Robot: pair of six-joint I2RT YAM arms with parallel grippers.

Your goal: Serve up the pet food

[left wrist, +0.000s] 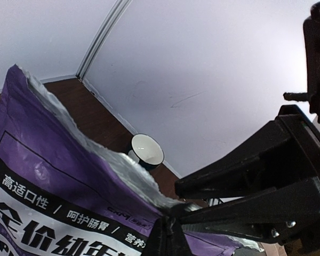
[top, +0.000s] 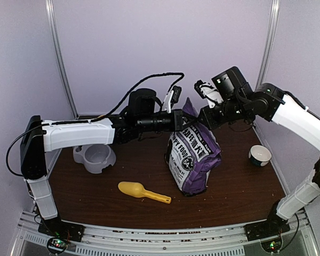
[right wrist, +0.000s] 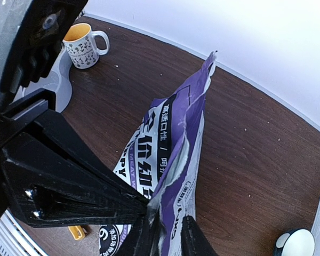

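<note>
A purple pet food bag (top: 192, 160) stands upright in the table's middle, its crimped top edge in both wrist views (left wrist: 64, 154) (right wrist: 181, 128). My left gripper (top: 184, 121) is at the bag's top from the left, shut on that edge as far as the right wrist view shows. My right gripper (top: 205, 118) meets the top from the right; in the left wrist view its fingers look apart, but how far is unclear. A yellow scoop (top: 138, 190) lies at the front; a grey pet bowl (top: 96, 160) sits at the left.
A small white-and-dark bowl (top: 260, 156) sits at the right edge. A patterned mug (right wrist: 84, 50) stands behind the grey bowl. The front right of the table is clear.
</note>
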